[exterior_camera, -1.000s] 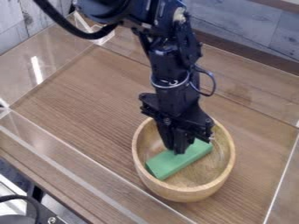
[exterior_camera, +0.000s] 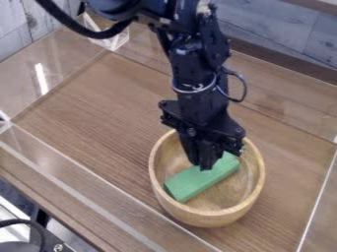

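Observation:
A round, cream-coloured bowl rests on the wooden table near the front right. Inside it lies a green oblong block, partly hidden at its far end by the gripper. My black gripper points down into the bowl over the far part of the block. Whether its fingers are open or shut on anything is too dark and hidden to tell.
The wooden tabletop is clear to the left and behind the bowl. A grey wall runs along the back. A black cable or part sits at the lower left corner.
My gripper has shifted slightly up and to the right over the bowl. The green block is still in the bowl.

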